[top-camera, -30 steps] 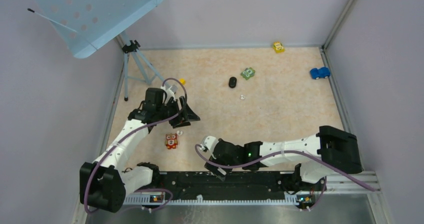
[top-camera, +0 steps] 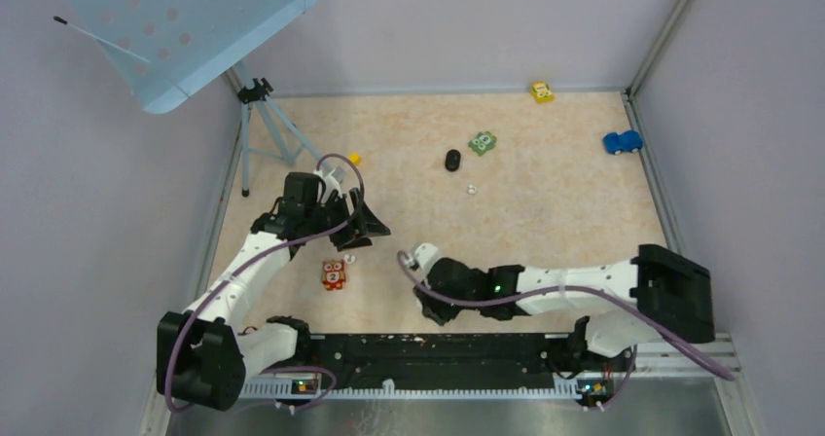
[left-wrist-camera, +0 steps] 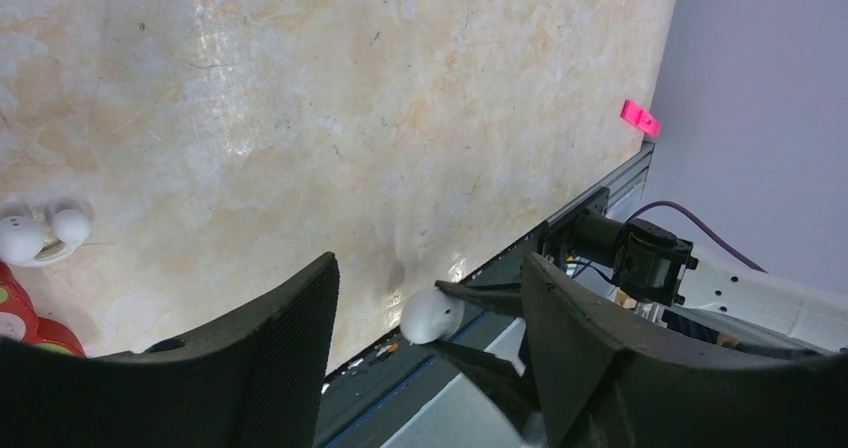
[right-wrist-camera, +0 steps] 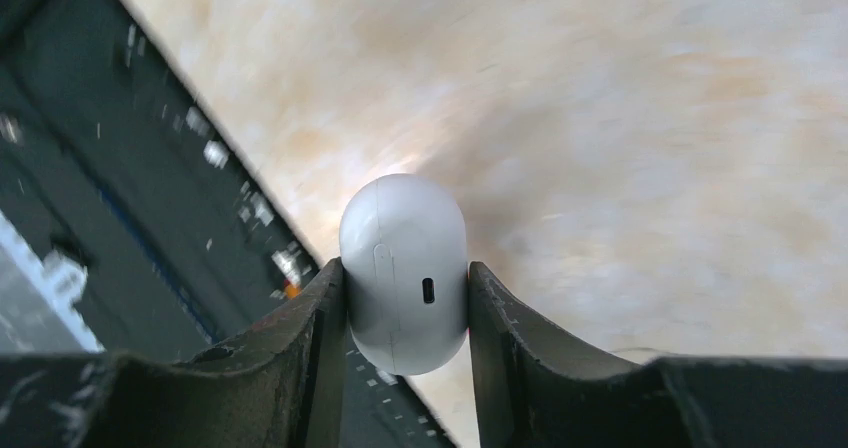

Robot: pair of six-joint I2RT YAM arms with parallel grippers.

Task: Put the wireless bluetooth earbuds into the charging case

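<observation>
The white rounded charging case is pinched by my right gripper, its lid looking closed, with a small dark port facing the camera. It hangs over the table near the front edge; the left wrist view also catches the case between the right fingers. My left gripper is partly open above bare table, nothing between its fingers. A white earbud lies at the left edge of that view, next to the red owl toy. Another small white piece, perhaps the other earbud, rests mid-table.
A black mouse-like object and a green owl toy lie farther back. The yellow toy and blue truck stand near the far and right edges. Tripod legs occupy the back left. Centre and right are mostly clear.
My right gripper has moved away from the front edge and slightly right, over the table. The left arm has hardly moved; the earbuds lie where they were.
</observation>
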